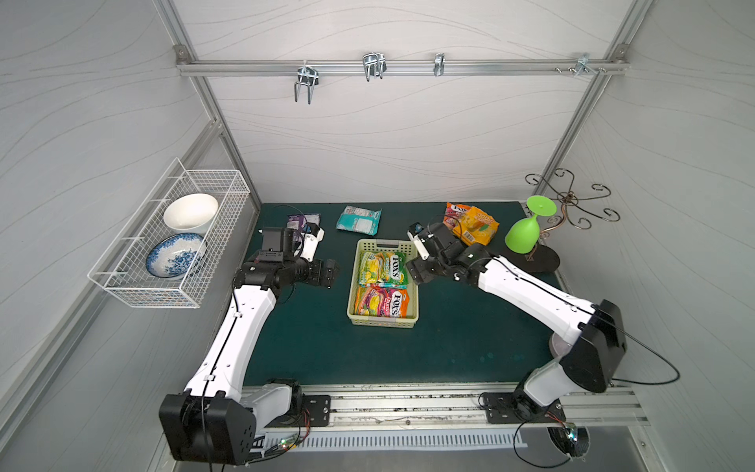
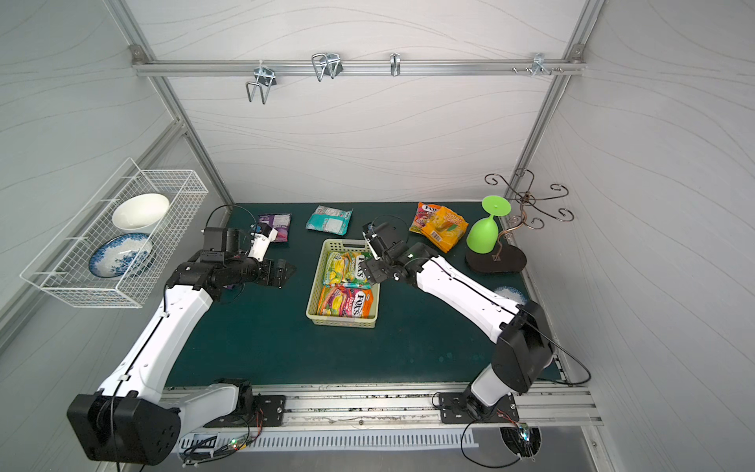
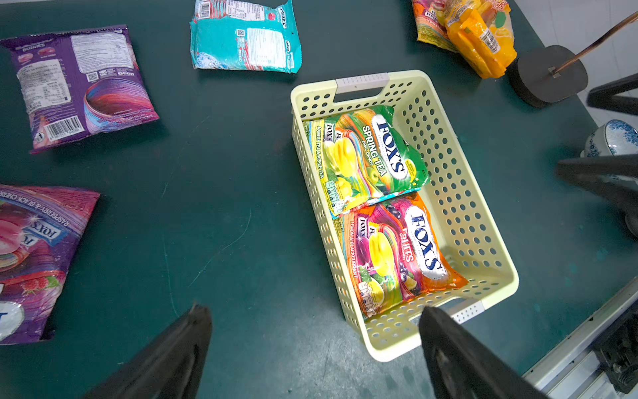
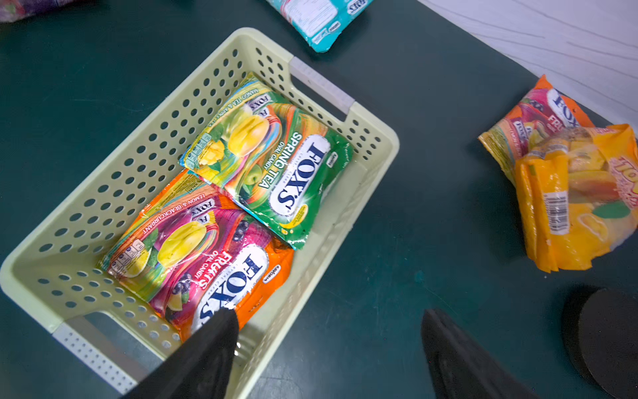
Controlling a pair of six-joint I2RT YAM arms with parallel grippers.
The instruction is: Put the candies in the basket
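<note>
In the pale green basket (image 4: 372,143) lie two candy bags side by side: a green Spring Tea bag (image 4: 279,159) and a pink-orange Fruits bag (image 4: 206,259). Outside it, at the back right, an orange bag (image 4: 584,193) overlaps a red-orange bag (image 4: 525,126). A teal bag (image 3: 249,36) lies behind the basket. To its left are a purple bag (image 3: 86,86) and a magenta bag (image 3: 40,259). My left gripper stands open and empty, left of the basket. Above the basket's right side, my right gripper is open with nothing between its fingers.
A green goblet (image 1: 523,234) hangs on a metal stand with a dark base (image 2: 495,259) at the right. The wire rack (image 1: 149,295) with bowls is on the left wall. Bare table (image 1: 314,354) spreads in front of the basket.
</note>
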